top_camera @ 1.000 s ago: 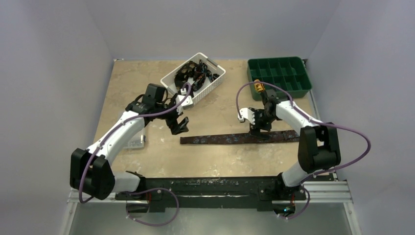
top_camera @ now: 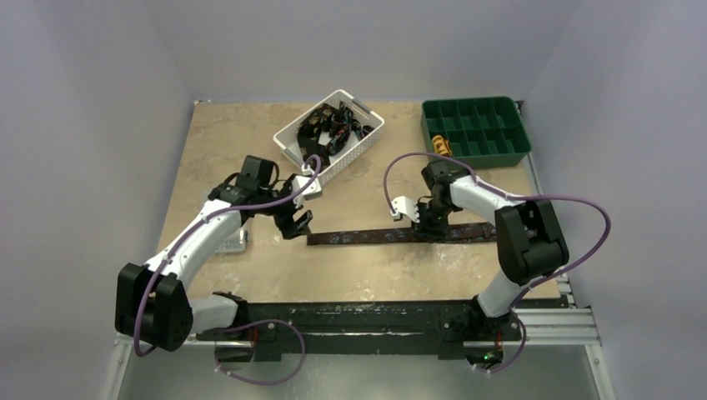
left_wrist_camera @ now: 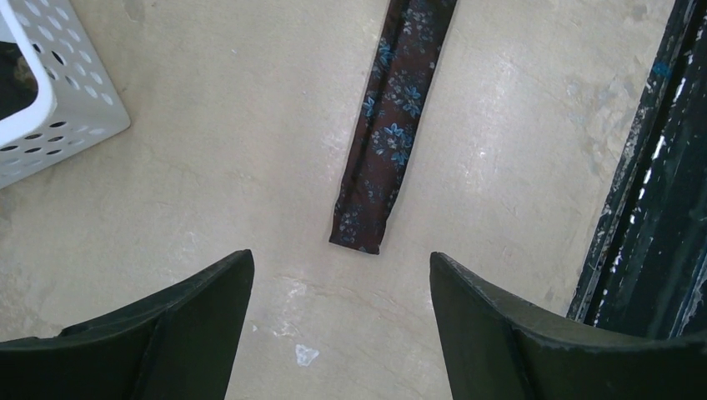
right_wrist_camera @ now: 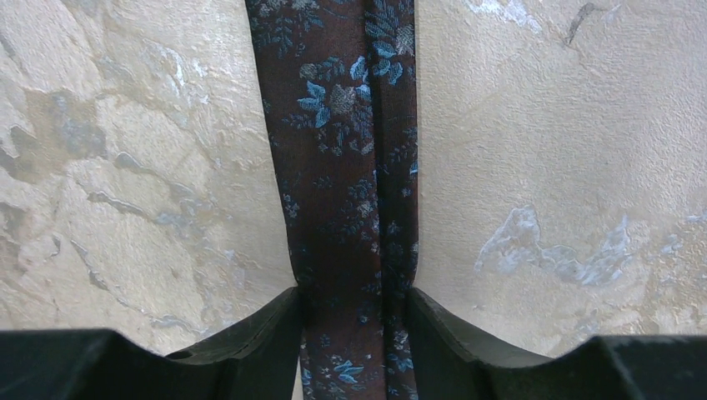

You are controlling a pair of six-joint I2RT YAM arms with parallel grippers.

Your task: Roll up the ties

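A dark brown floral tie lies flat and folded lengthwise across the table, its near end square in the left wrist view. My right gripper is down on the tie right of centre; in the right wrist view its fingers are shut on the folded fabric, pinching it from both sides. My left gripper hangs open just beyond the tie's left end, with nothing between its fingers.
A white perforated basket of dark ties stands at the back middle. A green divided box holding a yellow roll is at the back right. The table's front edge is dark. Open table lies around the tie.
My right gripper has moved left along the tie and down, and is now shut on it. My left gripper has shifted slightly left and toward the front.
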